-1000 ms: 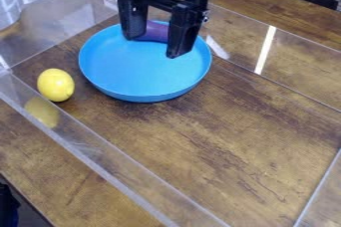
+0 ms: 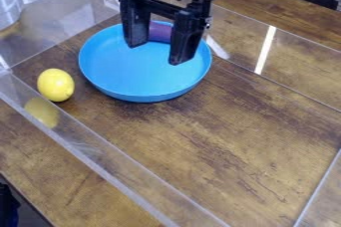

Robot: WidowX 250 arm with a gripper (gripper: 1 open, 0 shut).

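Observation:
My black gripper hangs over a blue round bowl, its two fingers apart, one to the left and one to the right, with no object seen held between them. Behind them a purple item shows in or at the back of the bowl, partly hidden by the gripper. A yellow egg-shaped object lies outside the bowl to the left.
Clear plastic edges run along the lower left and the right side. The wooden surface in front of and right of the bowl is bare.
The gripper has shifted slightly downward over the bowl and turned a little. The bowl and yellow object look unmoved.

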